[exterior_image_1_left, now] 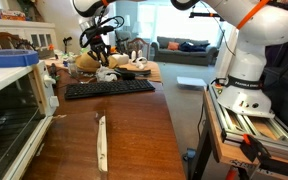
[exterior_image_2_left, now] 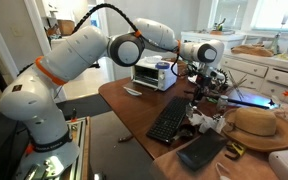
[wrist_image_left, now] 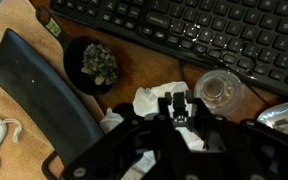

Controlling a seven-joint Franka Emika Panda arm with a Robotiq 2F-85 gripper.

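My gripper points down over a crumpled white cloth (wrist_image_left: 154,98), its fingers close together. Whether they pinch any of the cloth is not clear, and the dark fingers hide what lies directly under them. In exterior view 1 the gripper (exterior_image_1_left: 99,56) is just above the white cloth (exterior_image_1_left: 106,74), beyond the black keyboard (exterior_image_1_left: 109,88). From the other side, exterior view 2 has the gripper (exterior_image_2_left: 196,94) over the same cloth (exterior_image_2_left: 201,122), beside the keyboard (exterior_image_2_left: 168,120).
A clear glass (wrist_image_left: 219,90), a metal spoon-like piece (wrist_image_left: 282,117), a small dark pan (wrist_image_left: 92,66) and a long black tray (wrist_image_left: 39,92) surround the gripper. A tan hat (exterior_image_2_left: 252,128) lies nearby. The table's near half (exterior_image_1_left: 139,130) is mostly bare.
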